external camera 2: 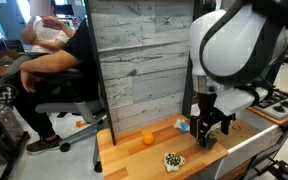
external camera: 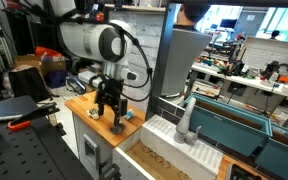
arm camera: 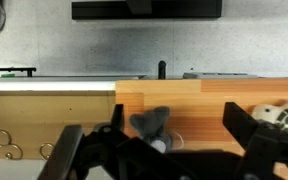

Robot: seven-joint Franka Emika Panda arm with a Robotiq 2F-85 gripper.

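Observation:
A dark grey object (arm camera: 152,122) rests on the orange wooden top in the wrist view, with something pale at its lower side. It also shows as a dark lump (external camera: 116,128) near the wood's front edge in the first exterior view. My gripper stands open above it, fingers spread wide. Nothing is held between them. In the first exterior view, the gripper (external camera: 110,107) hangs just over the wood, right above the object. A pale, dark-spotted item (external camera 2: 173,160) lies on the same surface.
An orange ball (external camera 2: 148,138) and a light blue item (external camera 2: 183,125) lie towards the back of the wooden top (external camera 2: 124,160). Beside it, an open drawer (external camera: 154,160) holds small rings. A grey-white tap (external camera: 185,122) stands on the white ledge. A pale panel bounds the back.

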